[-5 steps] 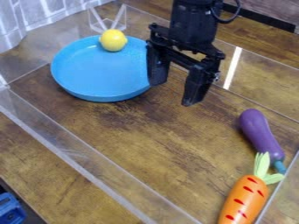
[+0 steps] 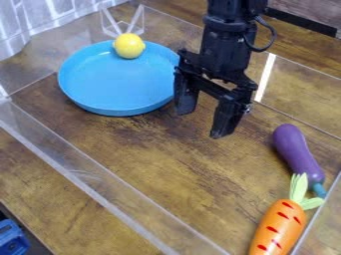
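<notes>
My black gripper (image 2: 208,108) hangs over the middle of the wooden table, open, its two fingers apart with nothing seen between them. To its left is a blue round plate or bowl (image 2: 104,88). A yellow toy lemon lies at the far edge of the blue piece. A purple toy eggplant (image 2: 294,151) lies to the right, and an orange toy carrot (image 2: 278,226) with a green top lies at the lower right.
The middle and lower left of the table (image 2: 147,189) are bare. Clear plastic borders run along the left and right sides. A small blue object (image 2: 11,240) shows at the lower left corner.
The gripper has shifted slightly and its shape looks a little narrower, with the arm more upright. The toys and the blue piece have not moved.
</notes>
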